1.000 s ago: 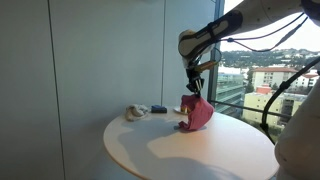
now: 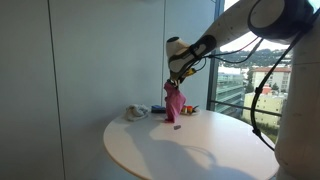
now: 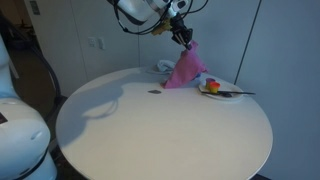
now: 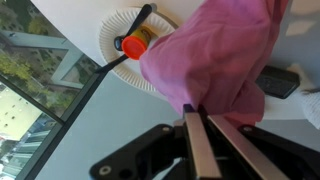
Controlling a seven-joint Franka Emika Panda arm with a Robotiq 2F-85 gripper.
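Note:
A pink cloth [image 3: 185,68] hangs from my gripper [image 3: 184,42], which is shut on its upper part. Its lower edge hangs down close to the table near the back, and I cannot tell whether it touches. In the wrist view the cloth [image 4: 222,60] spreads out beyond the shut fingers [image 4: 203,148]. From the first exterior view, the same cloth [image 2: 174,103] hangs narrow and upright below the gripper [image 2: 174,83].
A white plate [image 3: 232,94] holding colourful items and a dark utensil lies to one side. Behind the cloth is a whitish crumpled bundle [image 2: 136,112]. A small dark object [image 2: 177,127] lies on the round white table [image 2: 190,155], whose front is clear.
My gripper has carried the cloth leftward in the first exterior view. The cloth now hangs narrower, and the small dark object and the plate's items have come into sight.

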